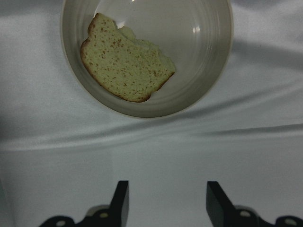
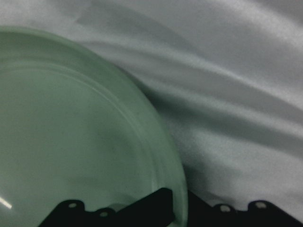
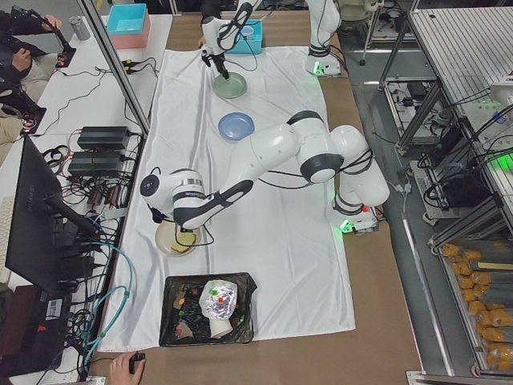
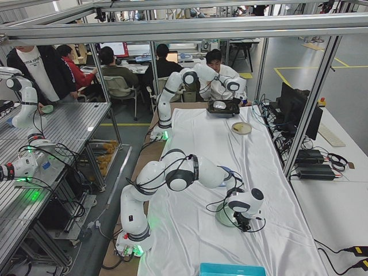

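A beige plate [image 1: 199, 56] with a torn bread slice [image 1: 125, 64] lies on the white cloth. My left gripper hangs open beside it, empty. At the far end in the camera left view, my right gripper is down on the rim of a green plate [image 2: 80, 132], one finger on each side of the rim, apparently shut on it. A blue plate [image 3: 236, 124] lies between the two arms.
A black bin [image 3: 184, 329] with rubbish and foil stands at the near end. A blue container [image 4: 232, 268] sits beyond the green plate. Monitors and cables line the table's side.
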